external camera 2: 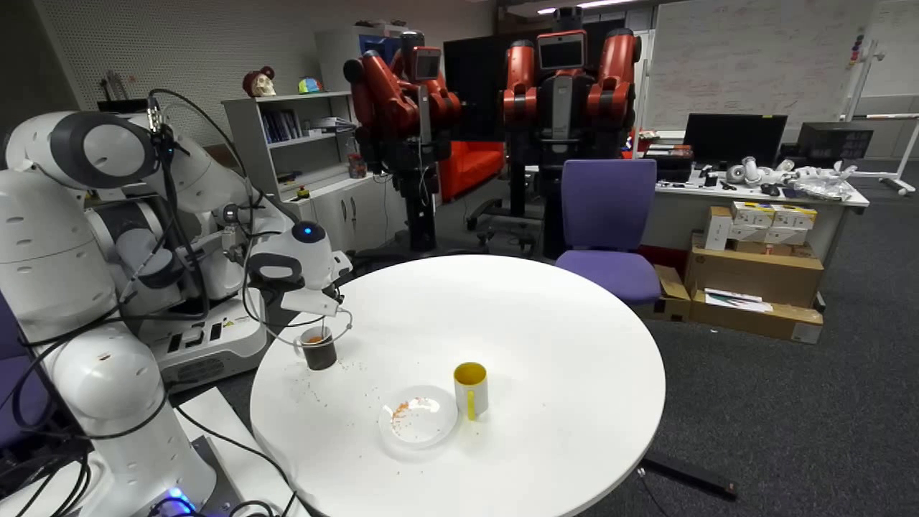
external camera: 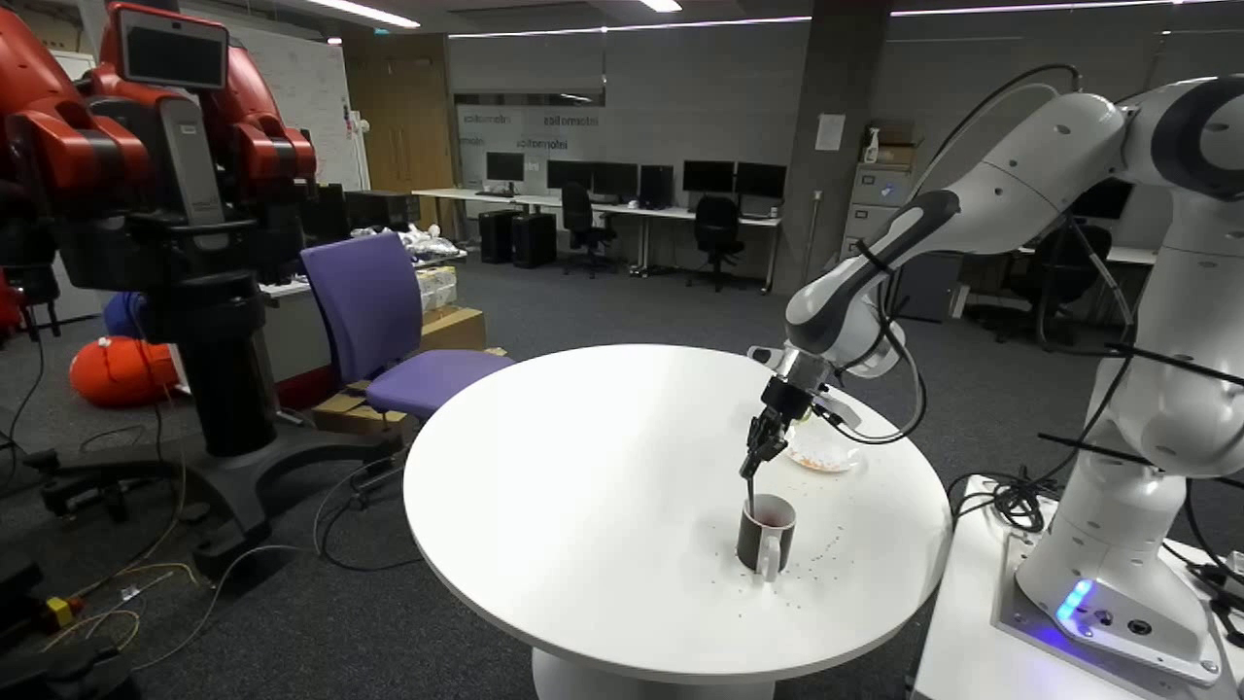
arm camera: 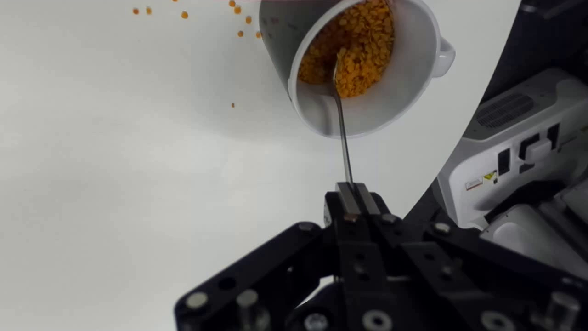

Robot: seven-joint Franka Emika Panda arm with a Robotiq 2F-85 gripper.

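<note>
In the wrist view, my gripper is shut on the thin handle of a metal spoon [arm camera: 344, 135]. The spoon's bowl end rests among orange lentils [arm camera: 370, 52] inside a mug [arm camera: 405, 91], dark outside and white within. That mug [external camera: 763, 548] stands on the round white table near its front right, its handle facing the camera in exterior view 1. My gripper [external camera: 748, 469] hangs above and behind the rim, tilted. A clear plate [external camera 2: 422, 422] with a few orange lentils and a white mug with yellow inside [external camera 2: 474, 398] stand apart from it.
Loose lentils [arm camera: 184, 14] lie scattered on the table around the dark mug. The left half of the white table [external camera: 548, 467] is bare. A purple chair [external camera: 402, 315] stands against the far left side, and the table's edge curves close to the dark mug.
</note>
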